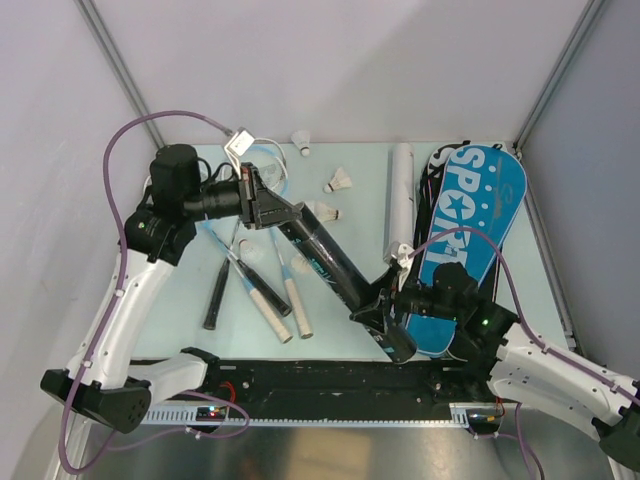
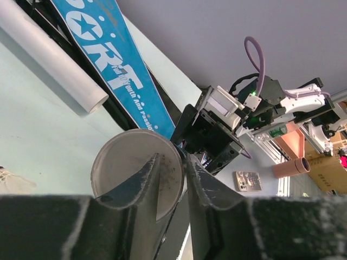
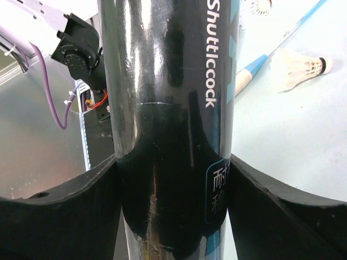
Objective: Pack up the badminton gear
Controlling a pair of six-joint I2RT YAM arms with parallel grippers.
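Note:
A black shuttlecock tube (image 1: 330, 258) slants above the table, its lower end held by my right gripper (image 1: 383, 305). In the right wrist view, fingers (image 3: 70, 208) press both sides of the tube (image 3: 168, 130). At the tube's upper end is my left gripper (image 1: 282, 212). From the left wrist its narrowly parted fingers (image 2: 157, 170) straddle the near right rim of the tube's pale round end (image 2: 122, 162); a firm grip on it does not show. Several loose shuttlecocks (image 1: 338, 180) lie on the table, some partly hidden by the left arm.
Rackets (image 1: 290, 298) lie at the left, handles toward the front edge. A white tube (image 1: 400, 200) and the blue SPORT bag (image 1: 468, 195) with black straps lie at the right. Bare table (image 1: 365, 165) shows between shuttlecocks and white tube.

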